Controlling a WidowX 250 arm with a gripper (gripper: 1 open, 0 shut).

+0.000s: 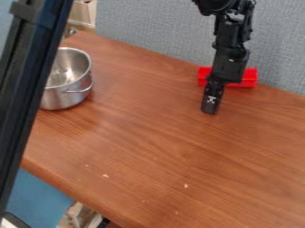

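Observation:
My black gripper [212, 100] points down near the back right of the wooden table, shut, with nothing visible between its fingers. Behind it, against the grey wall, lies a red object [244, 77], partly hidden by the arm. A steel pot [68, 89] with side handles stands at the left, well away from the gripper and partly cut off by a black frame post.
The table [161, 160] is clear across its middle and front, apart from small specks. A grey padded wall [149, 36] runs along the back. The black post [27, 93] crosses the left side, and the table's edge drops off at the lower left.

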